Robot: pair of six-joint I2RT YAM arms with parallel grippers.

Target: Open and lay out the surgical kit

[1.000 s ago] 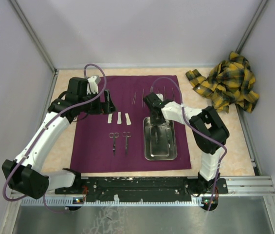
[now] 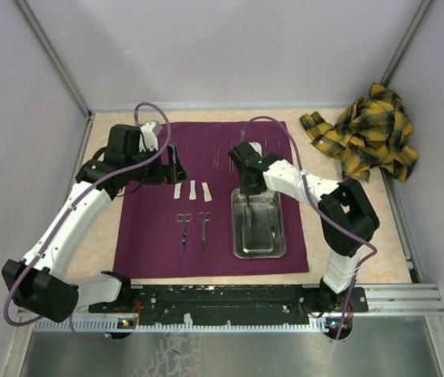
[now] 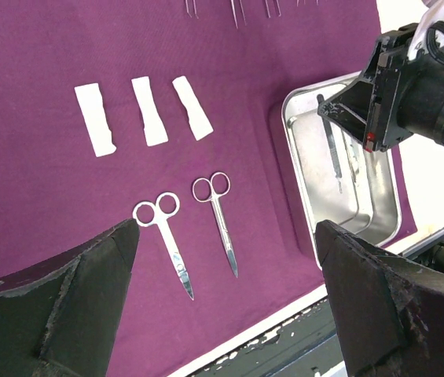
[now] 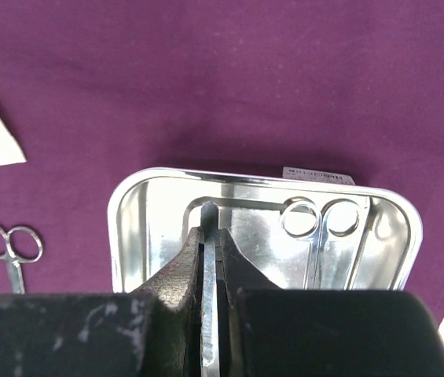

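My right gripper is shut over the steel tray [image 4: 131,236]; a long handled instrument [image 4: 209,216] shows at its fingertips, though whether it is held is unclear. In the top view it hangs at the tray's back end. Scissors [image 4: 316,220] also lie in the tray. My left gripper [image 2: 173,163] stands open above the cloth. On the purple cloth [image 2: 151,243] lie two pairs of scissors [image 3: 222,224], three white packets [image 3: 149,110] and, along the back, several tweezer-like tools [image 3: 237,12].
A crumpled yellow-and-black plaid cloth [image 2: 367,129] sits at the back right of the table. The front-left and back-left parts of the purple cloth are mostly clear.
My right gripper and the instrument below its tips have shifted a little left; the right arm looks slightly raised. The left arm is unchanged.
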